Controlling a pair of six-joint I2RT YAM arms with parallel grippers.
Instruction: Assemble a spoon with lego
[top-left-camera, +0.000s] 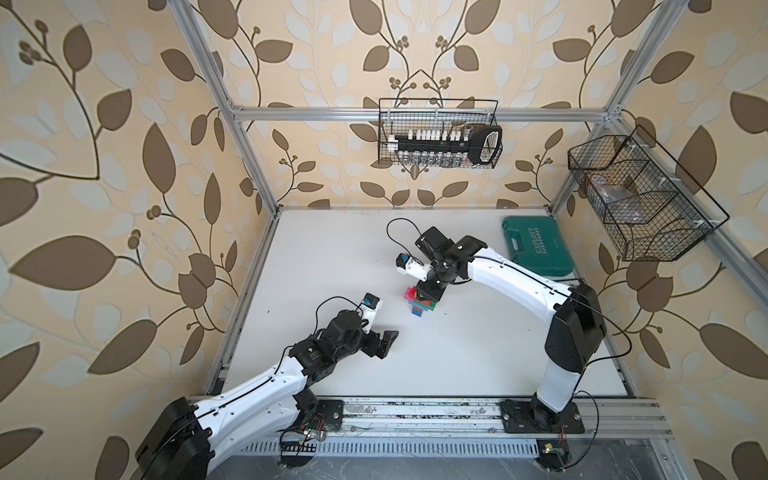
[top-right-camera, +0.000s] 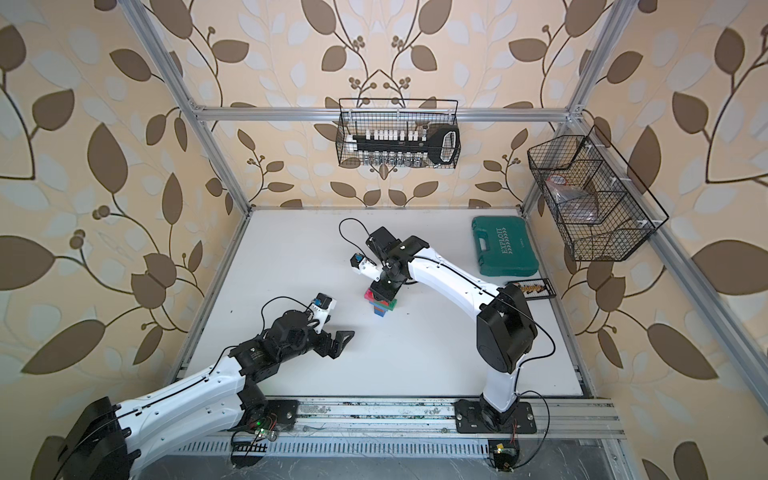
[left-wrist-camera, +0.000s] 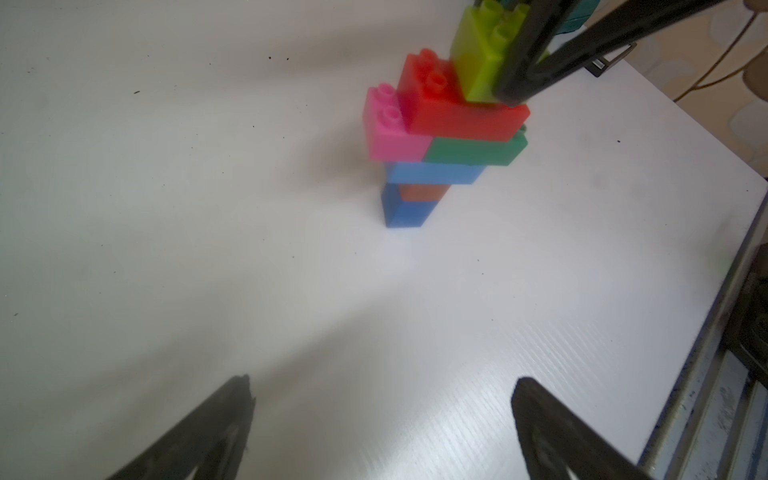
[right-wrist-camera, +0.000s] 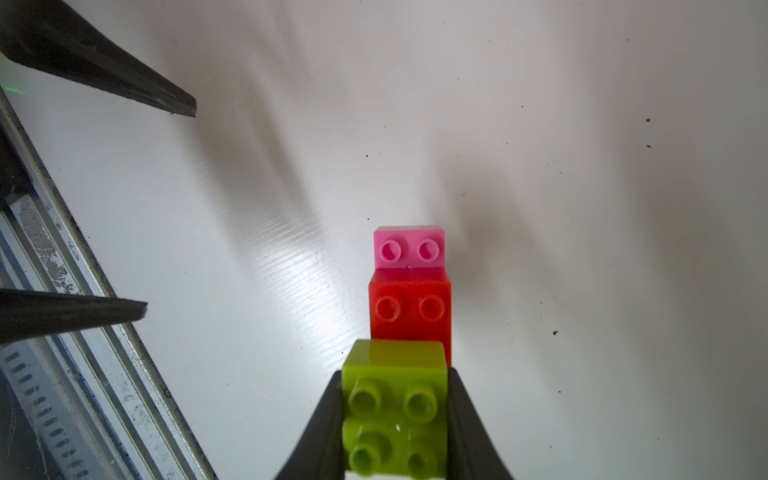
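Observation:
A stack of toy bricks is near the table's middle. In the left wrist view it has a dark blue brick (left-wrist-camera: 408, 211) lowest, then a brown one (left-wrist-camera: 424, 193), a light blue one (left-wrist-camera: 434, 173), pink (left-wrist-camera: 393, 137) and green (left-wrist-camera: 473, 151) side by side, and red (left-wrist-camera: 460, 113). A lime brick (left-wrist-camera: 480, 56) sits uppermost, at one end of the red one. My right gripper is shut on this lime brick, one finger on either side. Whether the stack's base touches the table is unclear. My left gripper stands open and empty, left and front of the stack.
The white table (top-left-camera: 336, 248) is bare around the stack. A green case (top-left-camera: 537, 245) lies at the back right, with a small dark tray (top-right-camera: 531, 289) in front of it. Wire baskets (top-left-camera: 438, 134) hang on the frame above the table.

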